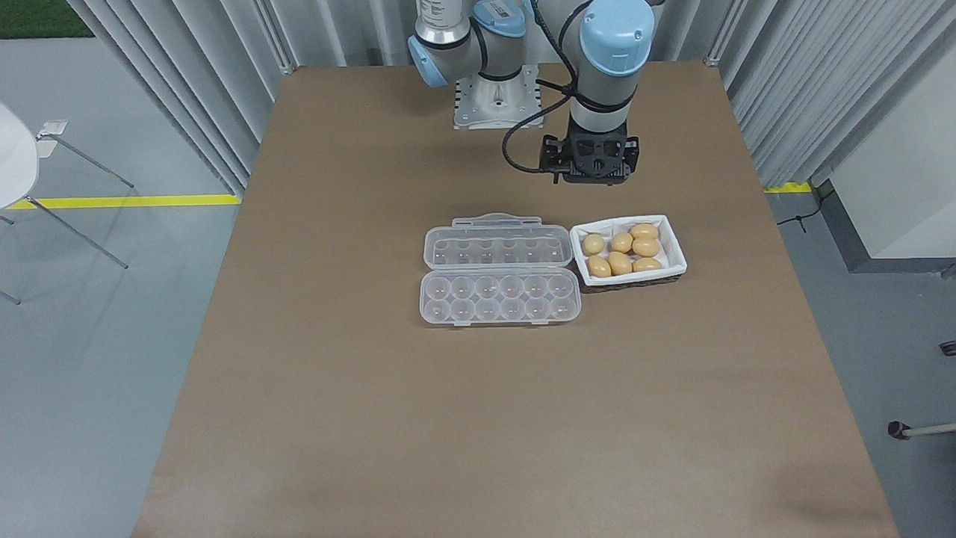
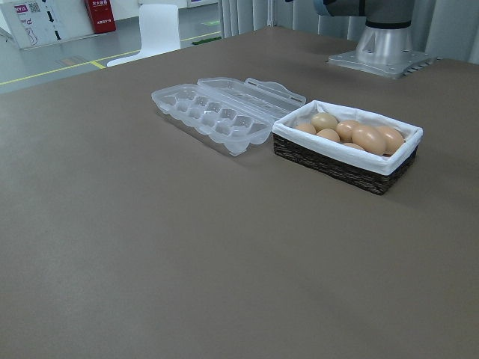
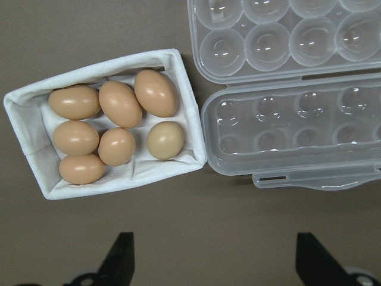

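My gripper (image 1: 588, 175) hangs high behind the egg basket in the front view; in the wrist view its fingers (image 3: 119, 259) stand wide apart at the lower edge, open and empty. The white-lined wicker basket (image 1: 627, 278) holds several brown eggs (image 3: 119, 103) and one paler egg (image 3: 165, 140). Beside it, left in the front view, lies an open clear plastic egg carton (image 1: 499, 296), its moulded wells empty.
The brown table (image 1: 520, 412) is clear in front and to both sides of the carton and basket. The arm's base plate (image 2: 374, 66) sits at the back edge.
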